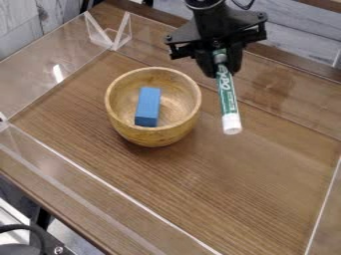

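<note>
My gripper is at the upper middle, shut on a long green and white tube that hangs upright below it, its white lower end over the wooden table. To its left sits a wooden bowl with a blue block inside. The tube is outside the bowl, just right of it.
The right and front parts of the table are clear. A raised edge runs along the back. A black cable shows at the lower left corner.
</note>
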